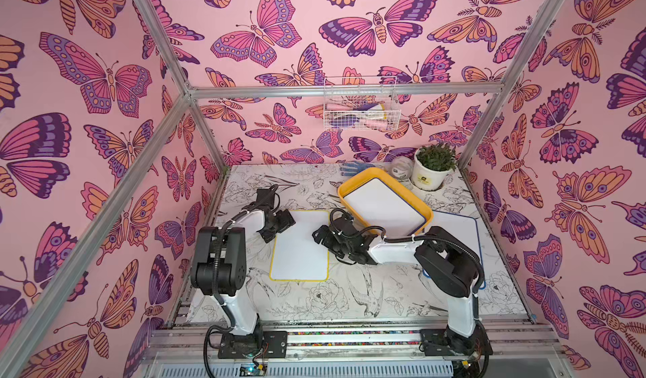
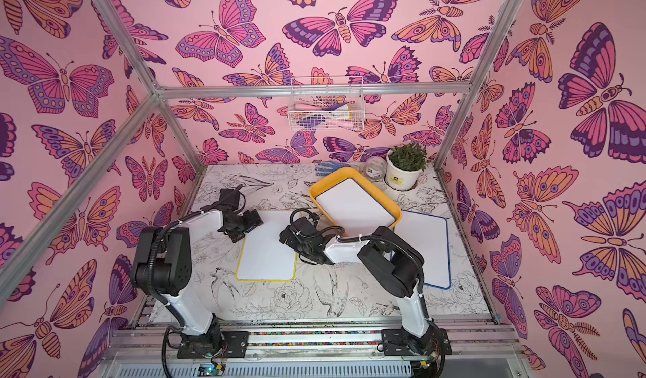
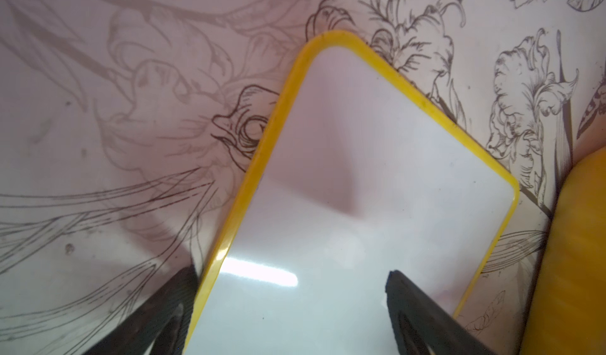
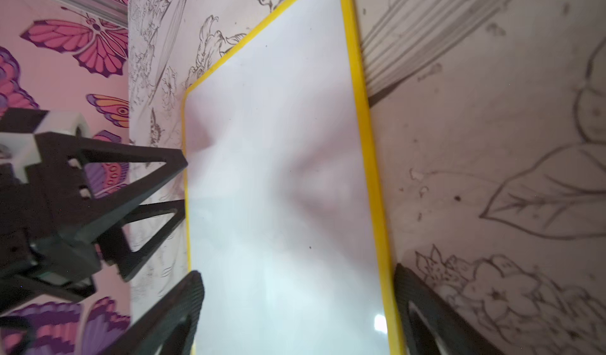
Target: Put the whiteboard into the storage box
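A white whiteboard with a yellow edge (image 1: 300,260) lies flat on the table between my two grippers. My left gripper is open at its left side, one finger by the yellow edge and the other over the white surface. At the right side my right gripper stands open, with one finger just outside the yellow edge and the other above the board. Neither one holds anything. The yellow storage box (image 1: 409,197) is behind and to the right, with a white board (image 1: 383,206) lying in it.
Another white board with a blue edge (image 1: 464,228) lies right of the box, partly under my right arm. A potted plant (image 1: 430,176), a clear jar (image 1: 401,168) and something blue (image 1: 351,168) stand at the back. The table's front middle is free.
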